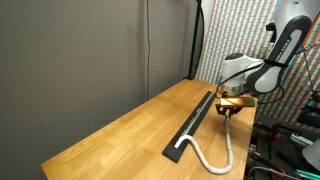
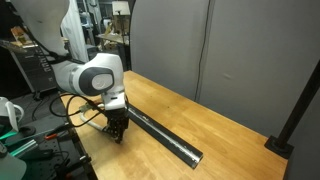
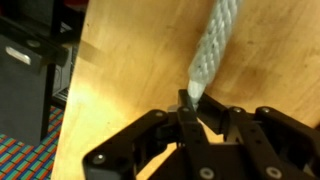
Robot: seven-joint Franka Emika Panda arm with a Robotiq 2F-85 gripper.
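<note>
A pale rope (image 1: 229,148) lies in a U-shaped bend near the front right of the wooden table in exterior view 1. One end rests by the black strip (image 1: 194,127). My gripper is shut on the rope's other end, and the pale rope (image 3: 213,45) runs up and to the right from the fingertips in the wrist view. From exterior view 1, the gripper (image 1: 228,113) is low over the table, to the right of the strip. In exterior view 2 the arm hides most of the rope, and the gripper (image 2: 119,138) looks dark and small.
A broad stretch of bare tabletop (image 1: 120,142) lies left of the strip. The black strip (image 2: 165,138) runs lengthwise along the table. A dark bracket (image 3: 28,75) at the table's edge shows in the wrist view.
</note>
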